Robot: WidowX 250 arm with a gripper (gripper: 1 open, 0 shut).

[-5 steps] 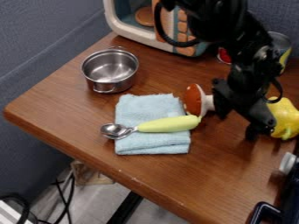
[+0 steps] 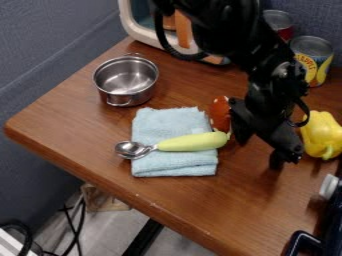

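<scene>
The black gripper (image 2: 262, 136) is low over the right side of the wooden table, between a red and white object (image 2: 221, 113) and a yellow pepper (image 2: 321, 135). The red object is partly hidden by the arm, and whether the fingers touch it I cannot tell. A scoop with a pale green handle (image 2: 190, 142) lies across a folded light blue cloth (image 2: 173, 169).
A steel pot (image 2: 126, 82) stands at the back left. A toy oven (image 2: 139, 19) and cans (image 2: 313, 56) are at the back. Dark items (image 2: 305, 244) lie at the front right. The table's front left part is clear (image 2: 67, 130).
The arm and gripper have shifted slightly left and down, uncovering more of the pepper and the cans on the right.
</scene>
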